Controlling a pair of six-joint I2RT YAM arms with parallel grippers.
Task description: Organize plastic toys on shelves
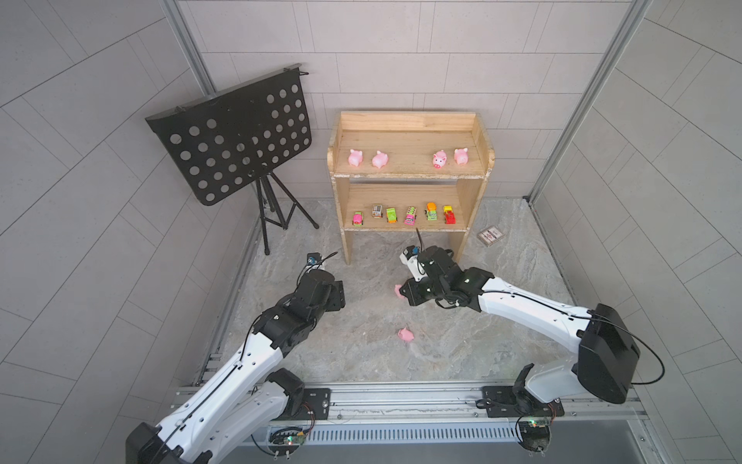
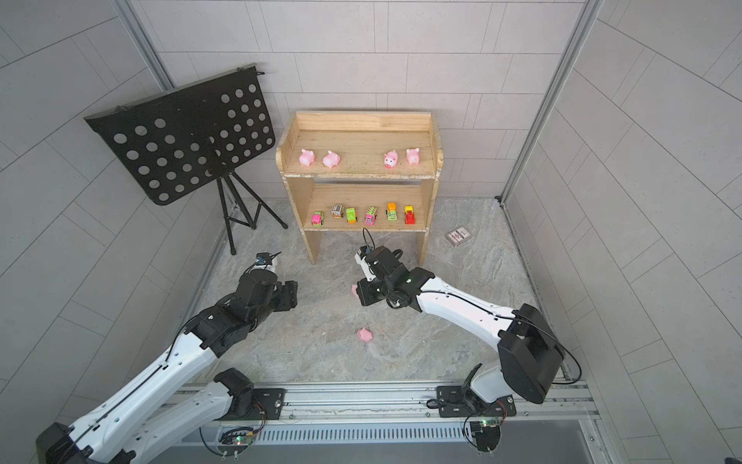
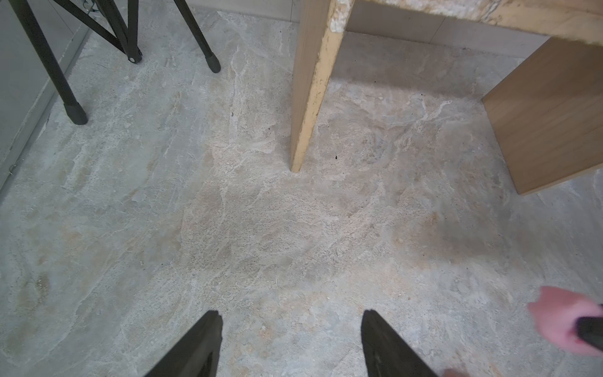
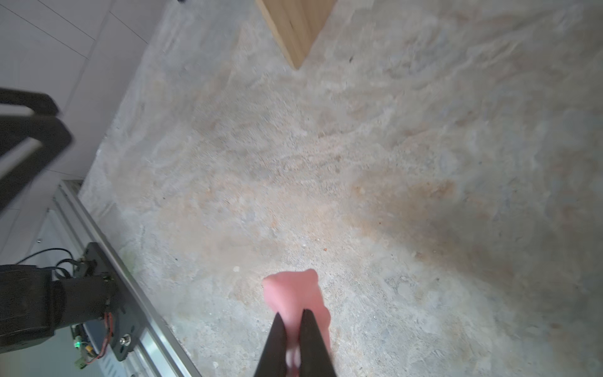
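A pink pig toy (image 4: 292, 292) is pinched in my right gripper, which is shut on it above the floor in front of the shelf. Another pink pig (image 1: 405, 334) lies on the floor nearer the rail. The wooden shelf (image 1: 409, 175) bears several pink pigs on its upper board: a pair on the left, including one pig (image 1: 355, 157), and a pair on the right, including another pig (image 1: 461, 155). Several toy cars line the lower board, among them a green car (image 1: 391, 215). My left gripper stands open and empty over the floor at the left.
A black music stand (image 1: 239, 135) rises left of the shelf, its legs on the floor. A small card box (image 1: 490, 235) lies right of the shelf. Bare room shows on the upper board between the two pairs of pigs.
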